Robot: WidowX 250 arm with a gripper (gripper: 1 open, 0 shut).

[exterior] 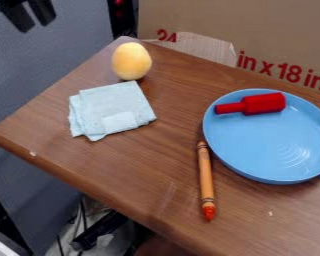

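Observation:
My gripper (27,14) hangs at the top left edge, off the table and partly out of frame, its two black fingers apart with nothing visible between them. A yellow egg-shaped object (132,61) stands near the back left of the wooden table. In front of it lies a folded pale blue cloth (111,109). A blue plate (267,150) on the right carries a red cylindrical object with a handle (262,103). An orange crayon-like stick (206,178) lies left of the plate.
The wooden table (123,175) is otherwise clear at the front left and between cloth and plate. A large cardboard box (240,35) stands behind it, with a flap at its lower left. Cables and dark equipment sit below the table's left side.

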